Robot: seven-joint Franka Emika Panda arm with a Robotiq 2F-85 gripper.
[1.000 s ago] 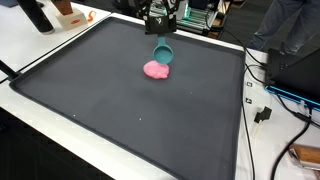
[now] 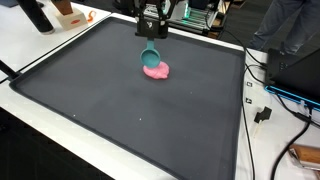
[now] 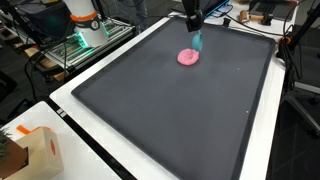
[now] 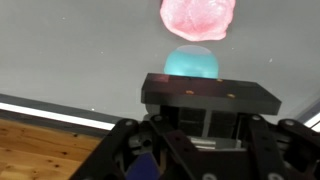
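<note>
A teal tool with a rounded end, spoon-like (image 2: 150,57), hangs downward from my gripper (image 2: 149,36), which is shut on its upper part. Against the dark grey mat lies a lumpy pink thing (image 2: 156,71), just beneath and beside the teal end. In exterior view 2, the teal tool (image 3: 197,43) appears above and slightly right of the pink thing (image 3: 188,57). Whether the two touch, I cannot tell. In the wrist view the teal end (image 4: 192,64) shows beyond the dark gripper, with the pink thing (image 4: 198,15) farther out. The grip itself is mostly hidden.
Most of the dark mat (image 2: 130,105) is bare, with a pale border round it. Cables and a small pale object (image 2: 262,115) lie beyond its right edge. A white-and-brown item (image 3: 40,150) stands outside the near left corner.
In exterior view 1 the gripper and teal tool have shifted left and slightly nearer, bringing the teal end above the pink thing. The pink thing stays at about the same spot.
</note>
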